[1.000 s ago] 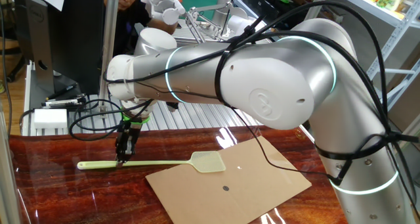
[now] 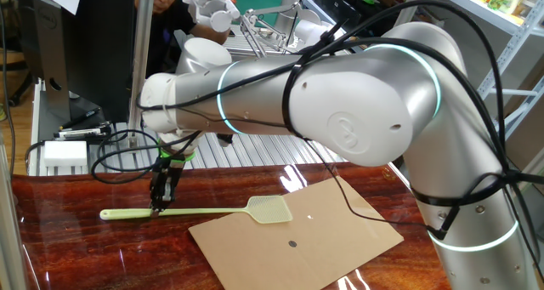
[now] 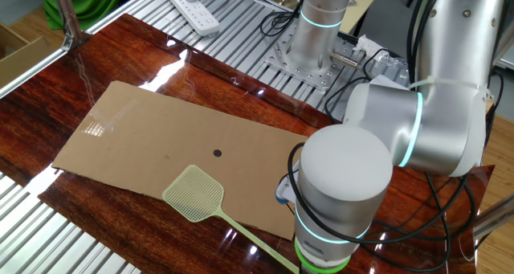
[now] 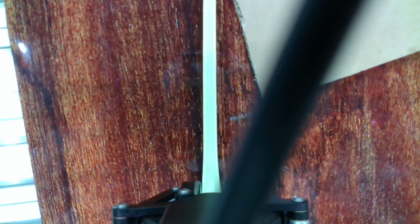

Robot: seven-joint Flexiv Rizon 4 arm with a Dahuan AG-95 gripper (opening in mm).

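Note:
A pale green fly swatter [image 2: 270,208] spans the dark red-brown wooden board, its mesh head [image 3: 193,192] over the edge of a flat brown cardboard sheet [image 3: 152,129]. My gripper [image 2: 157,210] points down at the swatter's handle, near the middle of its left half in the first exterior view, and appears shut on it. From the wrist view, the handle [image 4: 209,86] runs straight down into the fingers, where a black blurred cable hides part of the fingers. Whether the swatter touches the surface or sits slightly above it, I cannot tell. The arm hides the gripper in the second exterior view.
A small dark spot [image 3: 218,153] marks the cardboard. Behind the board lies a ribbed metal table with a white power strip [image 3: 194,14] and a white box [image 2: 65,153]. Loose black cables hang around the wrist. A person [image 2: 174,26] sits behind.
The arm has shifted a few pixels right. The cardboard stays put.

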